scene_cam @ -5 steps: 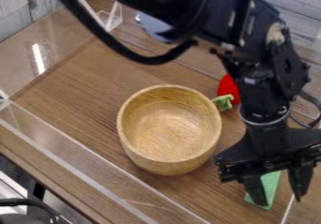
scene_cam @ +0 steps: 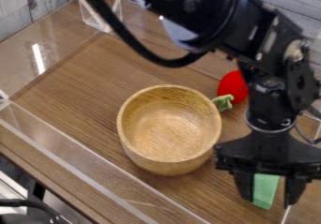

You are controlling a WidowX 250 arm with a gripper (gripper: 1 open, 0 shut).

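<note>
The black gripper [scene_cam: 265,175] is low at the right of the camera view, its fingers open above and around a green block [scene_cam: 262,192] lying on the wooden table. A wooden bowl [scene_cam: 168,125] sits left of it. Behind the arm is a red object [scene_cam: 231,84] with a green piece [scene_cam: 223,102] beside it, partly hidden.
The wooden table [scene_cam: 75,97] is clear at the left. A clear container [scene_cam: 98,12] stands at the back left. The arm and cable cover much of the upper middle.
The gripper has shifted and turned slightly, with its wrist raised or tilted differently over the green block. The block and bowl look unmoved.
</note>
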